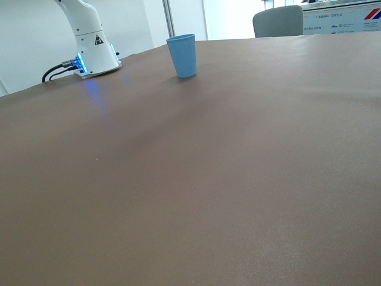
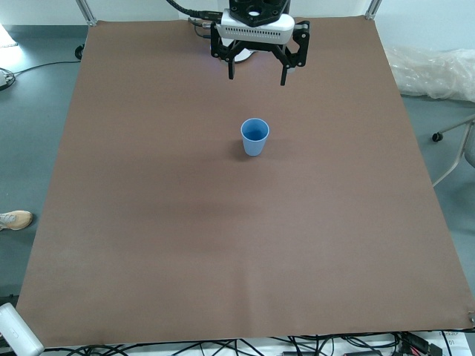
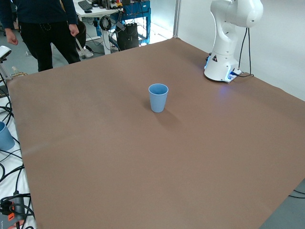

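Observation:
A light blue plastic cup stands upright and alone near the middle of the brown table; it also shows in the top view and the right view. At the top of the left view my black gripper hangs over the far part of the table, beyond the cup and well apart from it. Its two fingers stand apart, open, with nothing seen between them. The gripper is out of frame in the other two views.
The white arm base stands at the table's edge with cables. A second blue cup is on the cable-strewn side strip. A person stands beyond the table in the right view. The tabletop around the cup is clear.

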